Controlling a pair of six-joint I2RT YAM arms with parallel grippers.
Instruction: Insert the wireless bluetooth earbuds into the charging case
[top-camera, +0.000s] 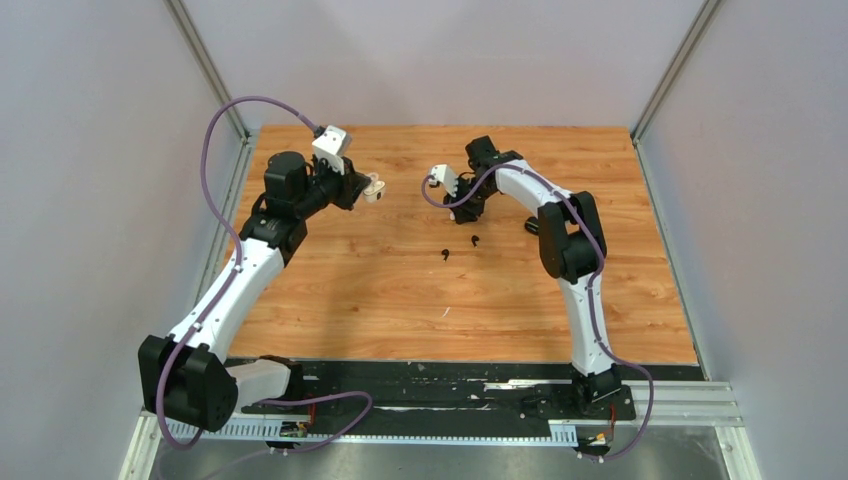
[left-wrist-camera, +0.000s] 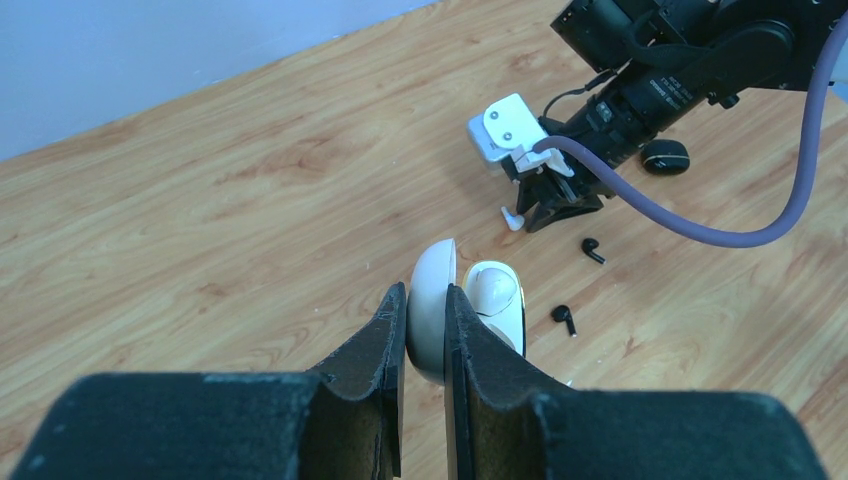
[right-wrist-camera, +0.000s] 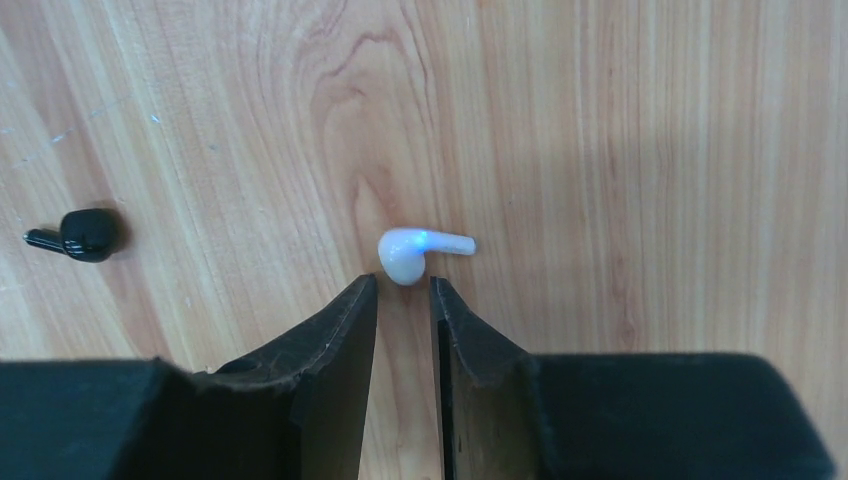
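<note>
My left gripper (top-camera: 360, 190) holds the white charging case (left-wrist-camera: 495, 300), its lid standing up between the fingers, above the left-middle of the table. A white earbud (right-wrist-camera: 405, 250) lies on the wood, just beyond the fingertips of my right gripper, which is low over it with the fingers apart and nothing clearly between them. In the left wrist view that earbud (left-wrist-camera: 513, 218) shows beside the right gripper.
Two black earbuds (left-wrist-camera: 562, 315) (left-wrist-camera: 590, 247) lie nearer the middle of the table (top-camera: 360, 300). A black case (left-wrist-camera: 665, 157) sits to their right, partly under the right arm in the top view. The front is clear.
</note>
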